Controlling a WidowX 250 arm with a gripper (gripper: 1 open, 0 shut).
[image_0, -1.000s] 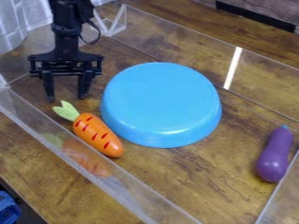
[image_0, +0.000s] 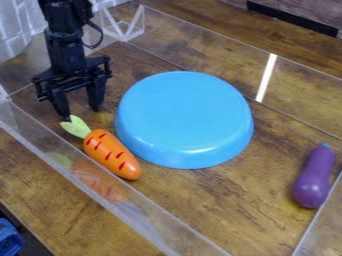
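Note:
My black gripper (image_0: 72, 86) hangs low at the upper left, its fingers close to the wooden floor of the enclosure; whether they are open or shut is hard to make out. Just in front of it lies an orange toy carrot (image_0: 110, 154) with pale green leaves. Right of both sits an upturned blue bowl or dish (image_0: 185, 115). A purple toy eggplant (image_0: 313, 178) lies at the right.
Clear plastic walls border the wooden surface (image_0: 201, 200) on several sides. Bare wood lies behind the blue dish and between it and the eggplant. A small blue object (image_0: 7, 240) is outside at the bottom left.
The gripper has shifted very slightly in place. The carrot, blue dish and eggplant have not moved.

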